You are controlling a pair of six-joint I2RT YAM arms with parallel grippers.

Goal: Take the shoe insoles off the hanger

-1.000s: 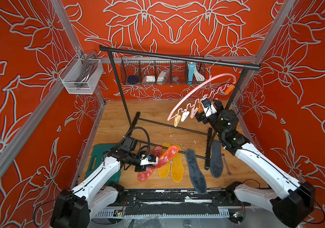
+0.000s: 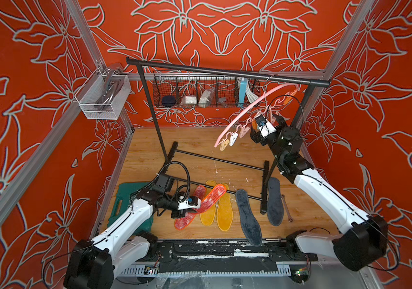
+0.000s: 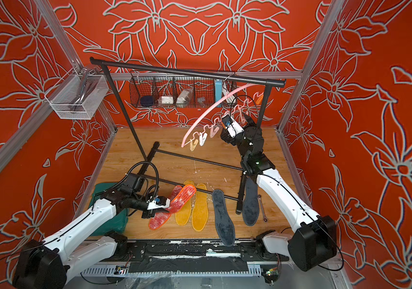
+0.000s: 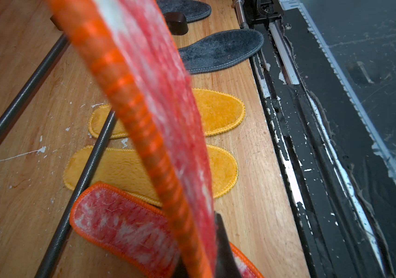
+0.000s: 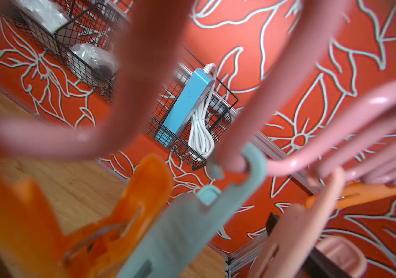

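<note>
My left gripper (image 2: 191,206) is shut on a red insole (image 2: 213,195), raised over a second red insole (image 4: 123,222). Two yellow insoles (image 2: 224,212) and two grey insoles (image 2: 248,216) lie on the table. My right gripper (image 2: 263,126) is high among the colored clips of the pink hanger (image 2: 234,119); its fingertips are mostly hidden behind orange, teal and pink clips (image 5: 184,231), so its state is unclear. I see no insole on the hanger.
A black stand (image 2: 220,159) spans the table, with its top bar above. A wire basket (image 2: 196,79) and a white mesh basket (image 2: 99,110) hang at the back and left. A green case (image 2: 124,197) lies at left.
My right gripper rose slightly; the hanger moved up. The left arm stayed still.
</note>
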